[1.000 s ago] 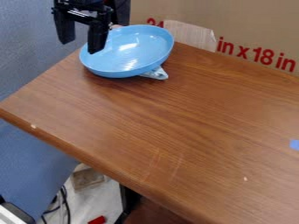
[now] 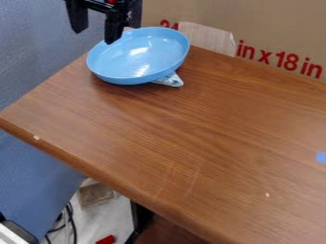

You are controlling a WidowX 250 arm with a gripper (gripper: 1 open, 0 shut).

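A blue shallow round dish [image 2: 137,59] sits at the back left corner of the wooden table, with a small pale piece [image 2: 171,80] poking out from under its right side. My black gripper [image 2: 94,23] hangs at the top, above the left rim of the dish, its two fingers apart. I see nothing between them; its upper part is cut off by the frame's edge.
Behind the table stands cardboard with red print [image 2: 274,38]. A blue mark [image 2: 319,157] lies at the right edge. Most of the tabletop is bare. A blue padded surface lies left of the table, with cables below.
My gripper has risen steadily toward the top of the view. The dish has stayed where it was.
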